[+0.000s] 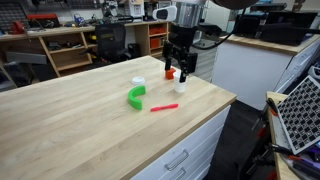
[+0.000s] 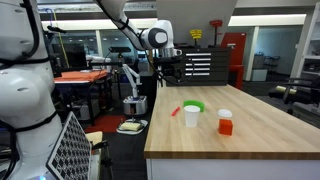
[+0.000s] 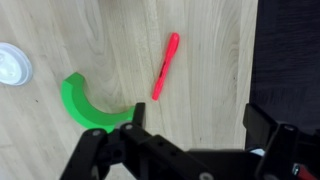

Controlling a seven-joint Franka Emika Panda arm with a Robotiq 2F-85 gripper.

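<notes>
A thin red marker lies flat on the wooden table, running through the upper middle of the wrist view. My gripper is above the tabletop, its black fingers spread wide with nothing between them. Beside the marker rests a green arch-shaped piece. In exterior view 1 the gripper hangs above the white cup and partly covers it. The marker shows nearer that camera, clear of the fingers.
A red block and a small round white container stand on the table. Beyond the table edge at the wrist view's right is a dark drop. The long tabletop toward the left of exterior view 1 is bare.
</notes>
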